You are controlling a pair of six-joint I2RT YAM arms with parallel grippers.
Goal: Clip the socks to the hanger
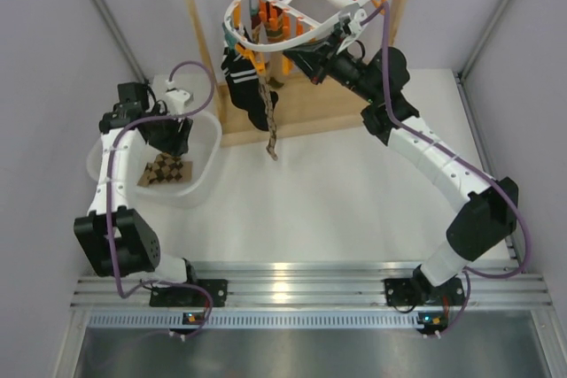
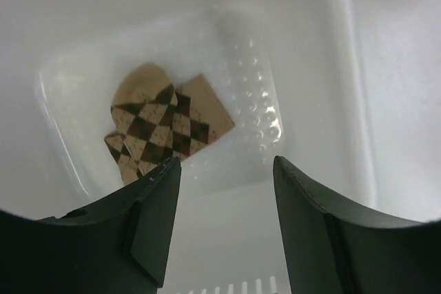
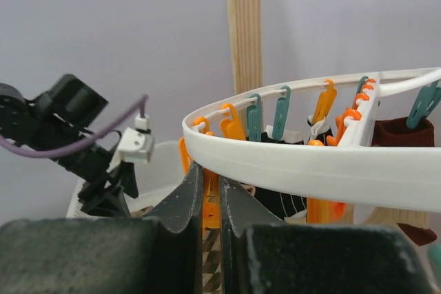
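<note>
A brown checkered sock lies flat in the white bin. Over that bin my left gripper stands open, nothing between its fingers; the sock is ahead and to the left in the left wrist view. The white round hanger carries orange and teal clips. My right gripper is shut on an orange clip at the hanger's rim. A narrow patterned brown sock hangs just left of it in the top view; the clip's grip on this sock cannot be made out.
A black sock with white stripes hangs at the hanger's left side. A dark brown sock hangs farther round. The wooden stand rises behind the hanger. Clear table lies in front.
</note>
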